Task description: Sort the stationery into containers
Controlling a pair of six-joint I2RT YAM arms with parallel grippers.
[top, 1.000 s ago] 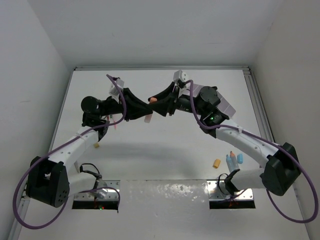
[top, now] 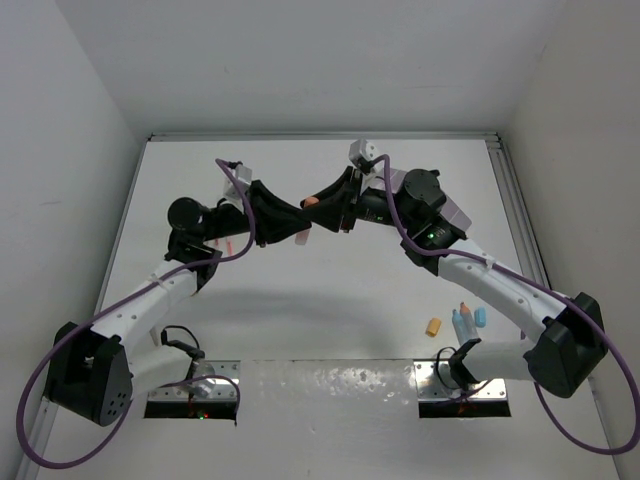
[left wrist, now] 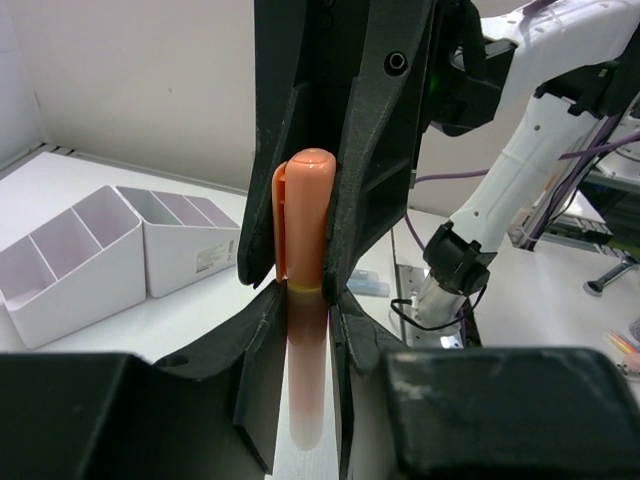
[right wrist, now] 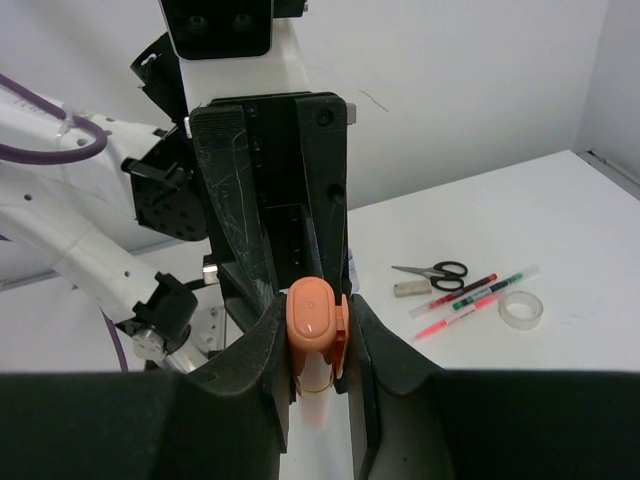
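Observation:
An orange highlighter (left wrist: 308, 220) stands upright where my two grippers meet at the centre of the top view. My left gripper (top: 300, 228) is shut on its lower part. My right gripper (top: 320, 200) has its fingers on either side of the capped upper end; whether they grip it cannot be told. Scissors (right wrist: 446, 276), several pens (right wrist: 462, 315) and a tape roll (right wrist: 520, 310) lie on the table in the right wrist view. An orange eraser (top: 433, 327) and blue items (top: 480, 317) lie at the right front in the top view.
A compartmented white organiser stands at the back right, partly behind the right arm in the top view. The middle of the white table (top: 300, 290) is clear beneath the grippers.

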